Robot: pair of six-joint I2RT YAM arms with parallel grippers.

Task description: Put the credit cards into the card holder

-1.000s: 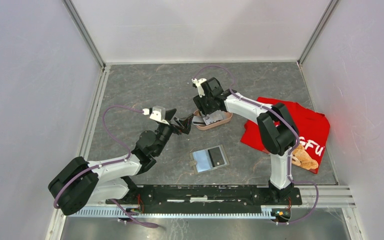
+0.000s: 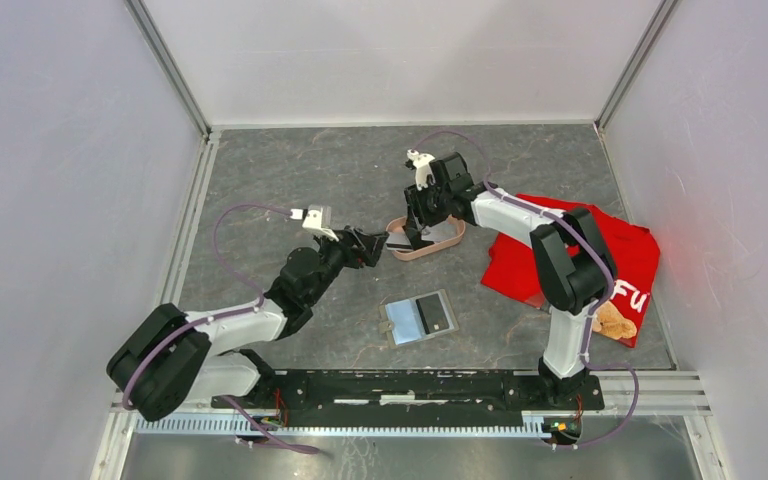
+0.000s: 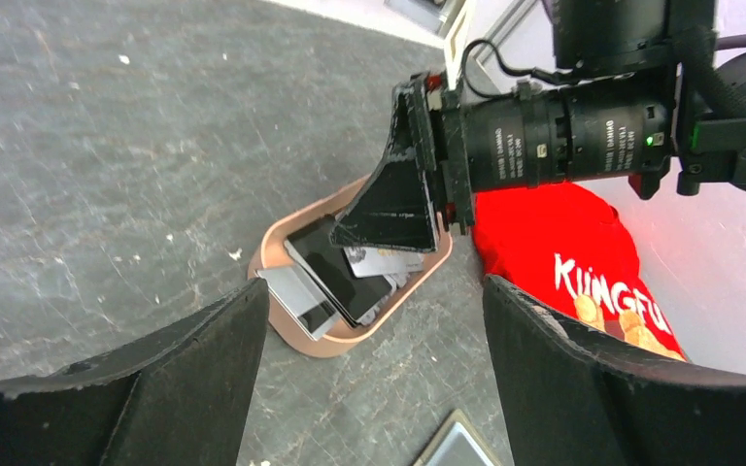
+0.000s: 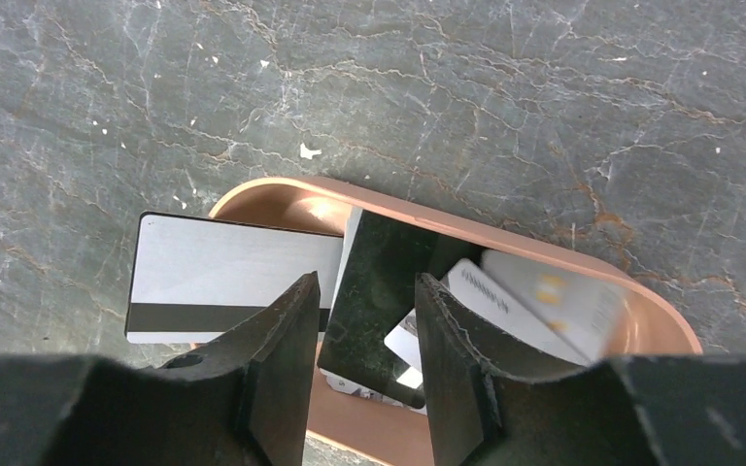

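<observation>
Several cards lie in an oval peach basket [image 4: 534,248]. A silver card with a black stripe [image 4: 228,267] rests over its left end, a dark card [image 4: 374,291] sits in the middle, and paler cards [image 4: 515,316] lie to the right. The right gripper is part open above the dark card, with nothing gripped between its fingers. In the left wrist view, my left gripper is part open and empty, with the basket beyond its fingers. The card holder [image 2: 419,318], with a pale-blue half and a dark half, lies flat in front of the basket.
A red bag or cloth [image 2: 585,262] with lettering and a bear picture is spread at the right, beneath the right arm. Bare grey table [image 2: 290,165] extends left of and behind the basket.
My right gripper has shifted right along the basket, from its left end toward the middle. The left gripper's opening looks narrower, and its arm has moved slightly. The holder has stayed put.
</observation>
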